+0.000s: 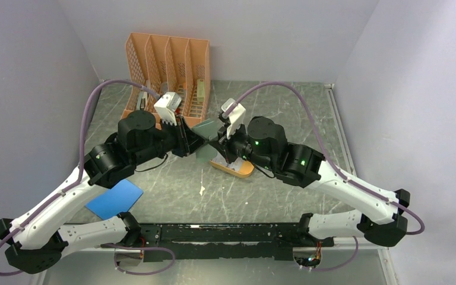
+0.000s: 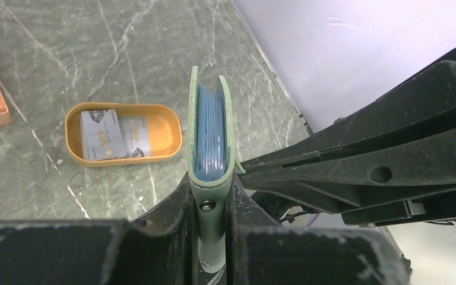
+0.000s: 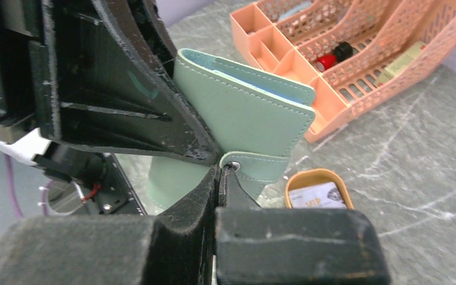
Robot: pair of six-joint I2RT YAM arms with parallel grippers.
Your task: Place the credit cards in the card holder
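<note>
My left gripper is shut on the pale green card holder [image 3: 255,113], gripping it by its spine. The holder is spread at the top, and blue inner sleeves [image 2: 211,133] show between its covers. In the right wrist view my right gripper is shut, its tips against the strap by the metal snap [image 3: 234,165]; whether any strap edge is pinched cannot be made out. Both grippers meet in the air in the top view. White cards [image 2: 104,135] lie in a small yellow tray [image 2: 169,133] on the table.
An orange divided rack [image 1: 169,62] with several items stands at the back left. A blue sheet [image 1: 116,199] lies at front left. Marble table [image 1: 297,107] is clear at back right. The two arms are very close together.
</note>
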